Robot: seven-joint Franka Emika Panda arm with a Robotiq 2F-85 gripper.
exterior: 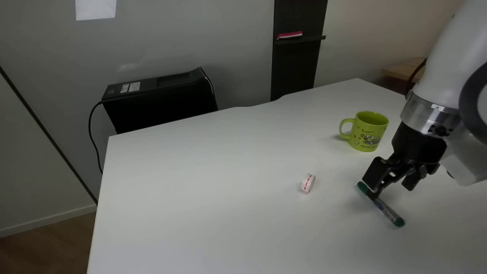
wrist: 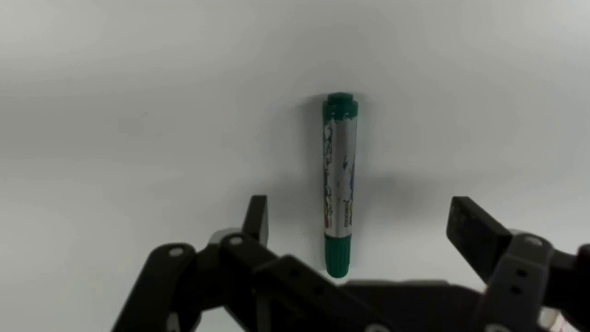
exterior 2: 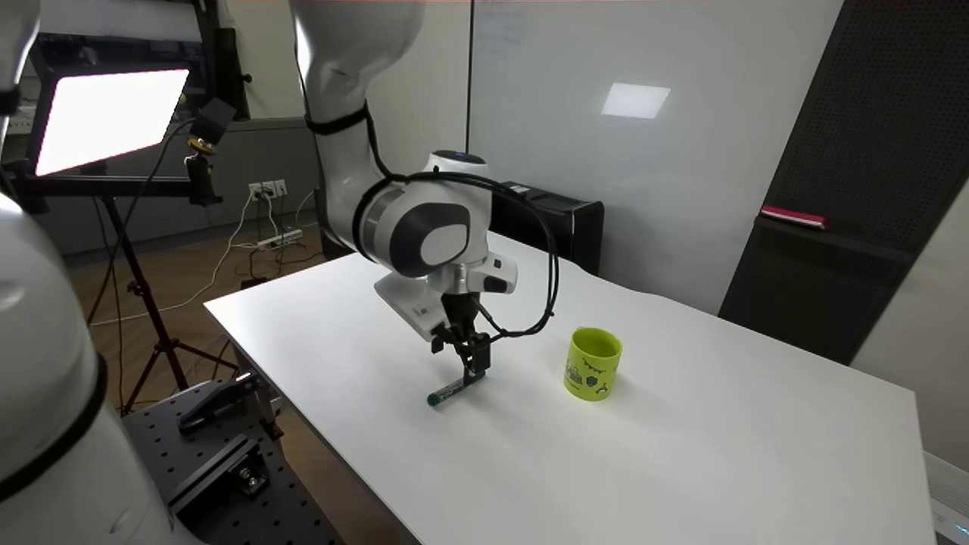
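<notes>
A green-capped marker (wrist: 339, 177) with a silver body lies flat on the white table, pointing straight up and down in the wrist view. My gripper is open above it, one finger on each side and bare table showing between marker and fingers. From exterior view 1, the gripper (exterior: 391, 189) hides part of the marker (exterior: 388, 211). A lime-green mug (exterior: 368, 131) with printed drawings stands upright beyond the gripper. In exterior view 2 the mug (exterior 2: 592, 365) is right of the gripper (exterior 2: 463, 362), clear of it.
A small white tape roll with red marks (exterior: 308, 183) lies left of the marker. The left part of the table (exterior: 191, 196) is clear. A black box-like device (exterior: 159, 98) stands behind the table's far edge.
</notes>
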